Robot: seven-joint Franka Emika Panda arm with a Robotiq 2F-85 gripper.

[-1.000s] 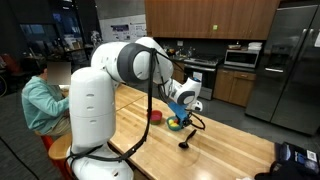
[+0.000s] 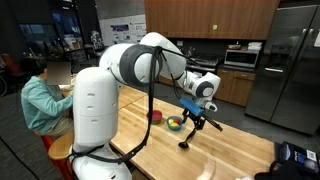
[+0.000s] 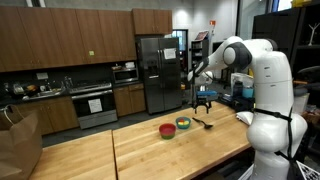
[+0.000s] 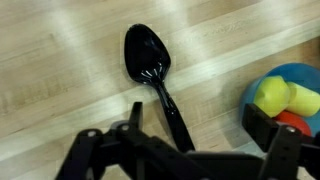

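A black spoon (image 4: 148, 55) lies on the wooden table, its bowl pointing away from my gripper in the wrist view. My gripper is open above the table, with the end of the spoon's handle showing below and between the fingers, not held. To the right of the handle is a blue bowl (image 4: 250, 92) holding yellow items (image 4: 272, 96) and something red (image 4: 294, 122); my right finger covers part of it. In exterior view 1 the gripper (image 2: 198, 123) hangs to the right of the blue bowl (image 2: 174, 124), higher than the spoon (image 2: 184, 145).
A red bowl (image 2: 155, 116) stands left of the blue one. The table (image 2: 235, 150) to the right of the spoon is mostly bare. One person (image 2: 42, 100) sits at the far left.
Over the last second my gripper has moved rightward, away from above the blue bowl. The spoon and both bowls appear to lie where they were.
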